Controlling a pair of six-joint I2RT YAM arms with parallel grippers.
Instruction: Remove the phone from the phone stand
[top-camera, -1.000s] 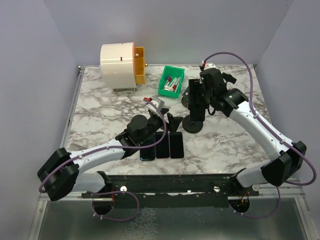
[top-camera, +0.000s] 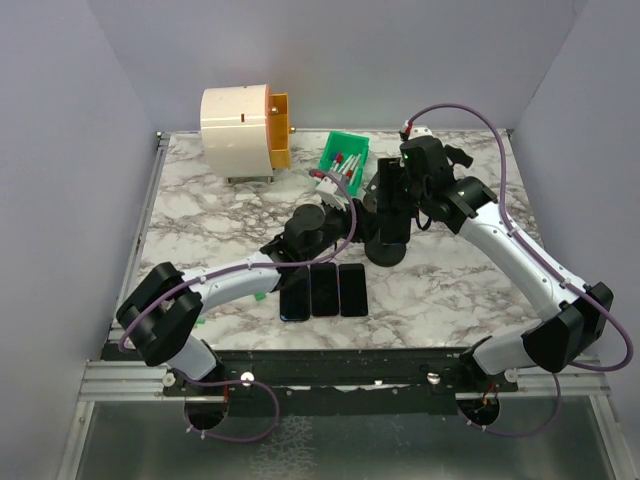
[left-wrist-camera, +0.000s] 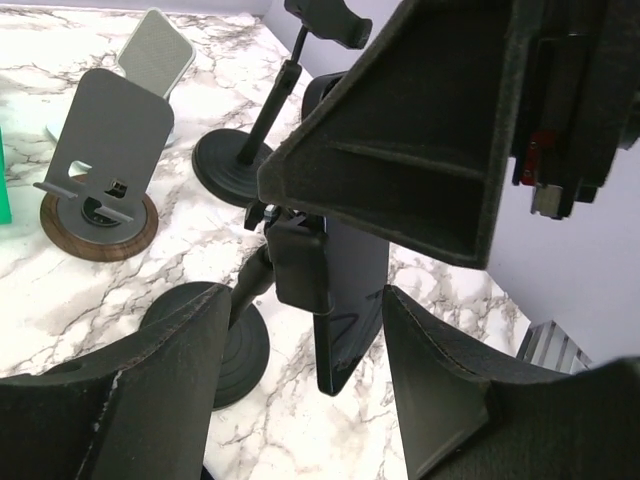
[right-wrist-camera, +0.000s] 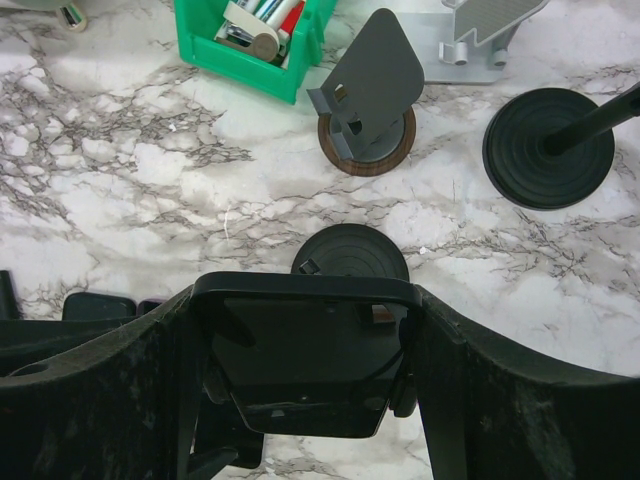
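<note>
The black phone sits upright in a holder on a round dark-based stand. My right gripper is over it, its fingers either side of the phone's top; whether they grip it I cannot tell. My left gripper is just left of the stand. In the left wrist view its fingers are apart, with the phone beyond and the lower end of the holder's block seen between them.
Three flat phones lie front centre. A green bin, other stands and a cream drum-shaped object stand behind. The left of the table is mostly clear.
My left gripper has moved to the right and toward the back, toward the phone and stand. The right arm and the phone look unchanged.
</note>
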